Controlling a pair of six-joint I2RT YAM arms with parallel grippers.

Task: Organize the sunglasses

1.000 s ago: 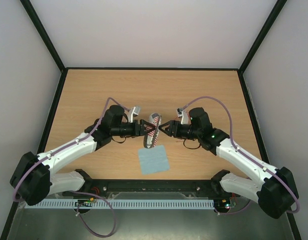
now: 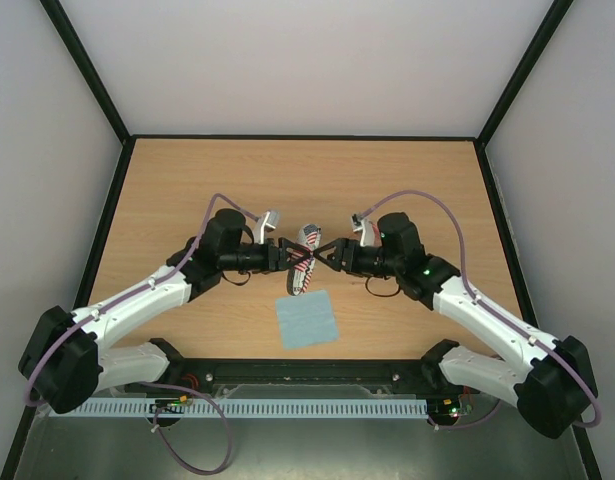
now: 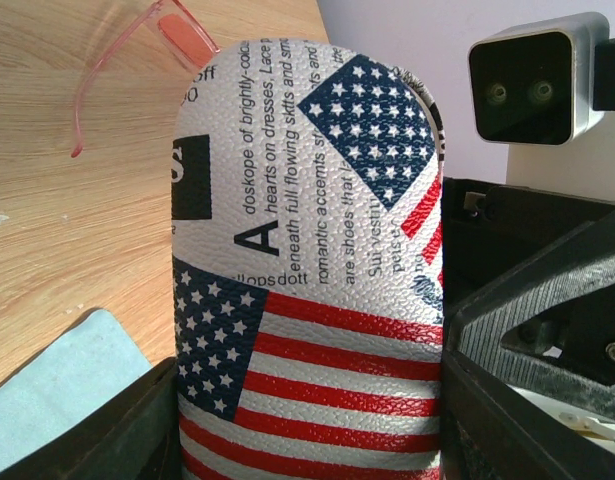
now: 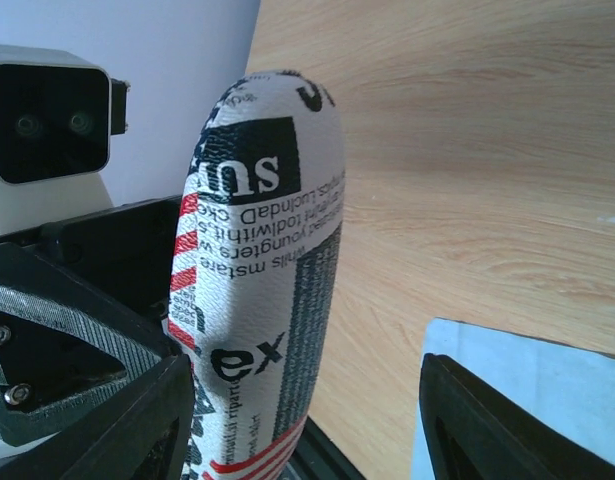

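Note:
A glasses case (image 2: 305, 262) printed with flags and newsprint stands between my two arms, clear of the blue cloth. My left gripper (image 2: 308, 253) is shut on it; in the left wrist view the case (image 3: 307, 260) fills the space between the fingers. From the other side, my right gripper (image 2: 318, 254) reaches the case with its fingers part open. In the right wrist view the case (image 4: 262, 260) lies near the left finger, with a gap to the right finger (image 4: 467, 430). Pink sunglasses (image 3: 182, 40) rest on the table, mostly hidden by my right arm from above.
A light blue cloth (image 2: 307, 320) lies flat on the table in front of the case. Bare wood (image 2: 297, 180) spreads behind the grippers and out to both sides.
The case has turned slightly; the left arm looks still.

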